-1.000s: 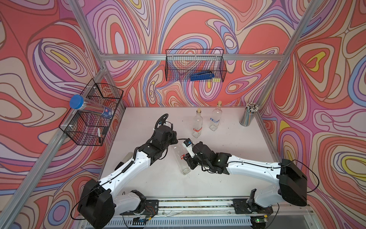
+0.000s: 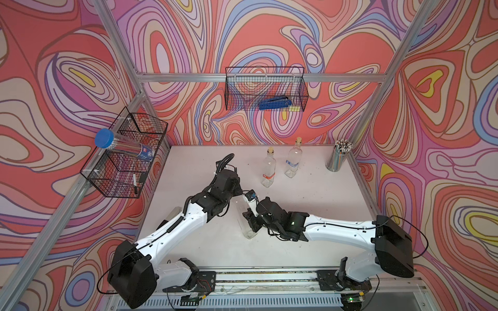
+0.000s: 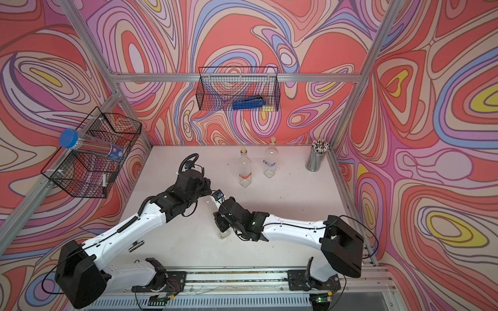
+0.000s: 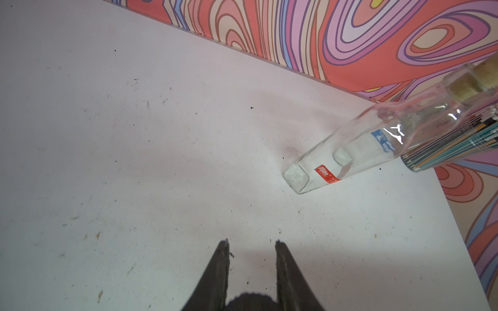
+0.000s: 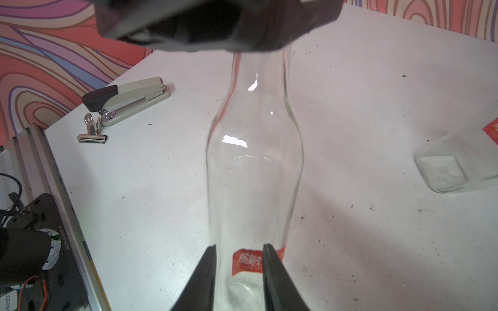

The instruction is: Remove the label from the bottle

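Note:
The clear glass bottle [image 5: 254,186] hangs tilted, its neck running up into my left gripper, which is shut on it. In the left wrist view my left fingers [image 4: 220,267] show over bare table; the bottle is out of sight there. A red label [image 5: 248,261] sits low on the bottle, with another red piece at the right side of the glass. My right gripper is open, its fingertips appearing on either side of the label; whether they touch it I cannot tell. In the top left view, that gripper covers the label, leaving the bottle's base [image 2: 249,234] visible.
Two corked bottles, one with a red label [image 2: 268,176] and one with a blue [image 2: 292,164], stand at the back. A cup of pencils is at the back right. A stapler [image 5: 132,98] and binder clip [image 5: 92,132] lie at the left.
My right gripper has moved left toward the bottle and now hides the red label in the top left view. The left gripper and the bottle have shifted slightly.

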